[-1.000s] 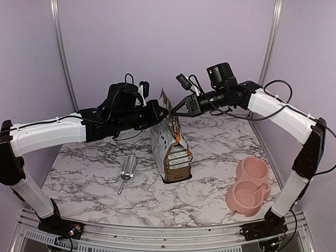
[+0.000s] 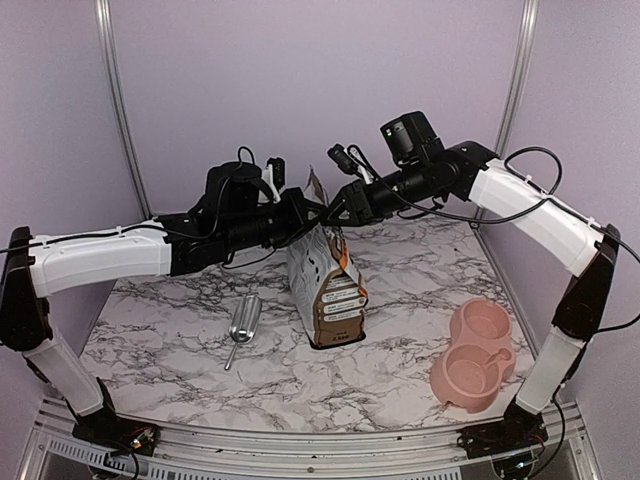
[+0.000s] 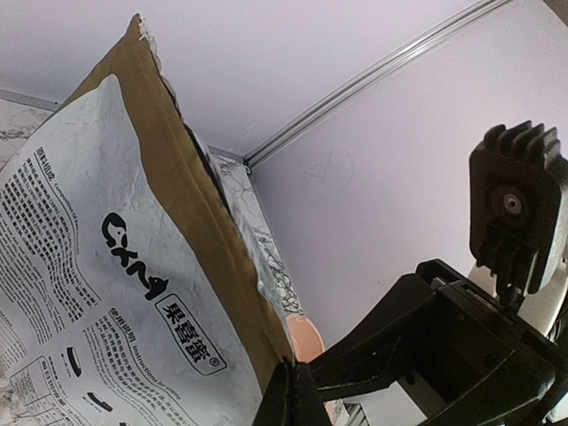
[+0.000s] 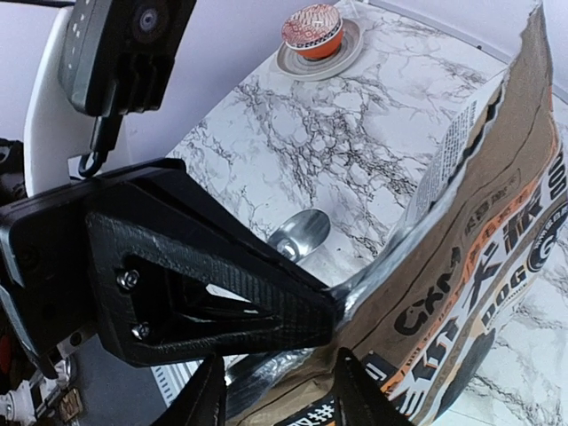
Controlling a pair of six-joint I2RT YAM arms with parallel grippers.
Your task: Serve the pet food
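Note:
The tall pet food bag (image 2: 330, 290) stands upright mid-table, its printed sides filling much of both wrist views. My left gripper (image 2: 322, 211) is shut on the bag's top edge; its fingertips (image 3: 286, 395) meet the brown rim (image 3: 222, 222). Close beside it, at the same edge, my right gripper has its fingers parted, with part of the rim between them. Left of the bag lies a metal scoop (image 2: 244, 320), handle toward the front. A pink double bowl (image 2: 475, 365) rests at the right front, and no food shows in it.
A patterned orange bowl (image 4: 315, 31) on a plate (image 4: 319, 62) appears in the right wrist view. Marble tabletop (image 2: 400, 330) between bag and pink bowl is clear. Both arms meet closely above the bag.
The right gripper has shifted slightly left at the bag's top. The left arm has barely moved. Bag, scoop and pink bowl have kept their places.

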